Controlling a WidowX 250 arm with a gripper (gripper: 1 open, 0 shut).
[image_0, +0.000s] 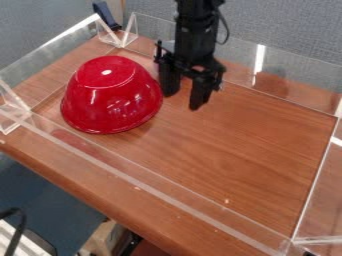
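Note:
A large red bowl (107, 95) lies upside down on the left half of the wooden table. The black gripper (185, 82) hangs at the back middle, just right of the bowl's upper rim, its fingers low over the table. Whether it holds anything is unclear, as the dark body hides the space behind and between its fingers.
Clear plastic walls border the wooden tabletop (241, 170), whose right and front areas are bare. A small dark blue object (104, 14) is at the top left outside the walls.

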